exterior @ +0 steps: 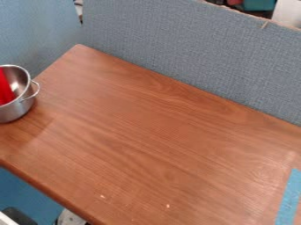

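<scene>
A steel pot [19, 104] with a wire side handle sits at the left edge of the wooden table [153, 141], partly cut off by the frame. A red object [5, 87] is inside it, only partly visible. No gripper can be made out in the camera view.
Grey-blue padded walls [188, 53] border the table at the back and left. A light blue strip [288, 195] lies at the right. The middle of the table is clear. Dark and white parts, unclear what, show at the bottom left corner below the table edge.
</scene>
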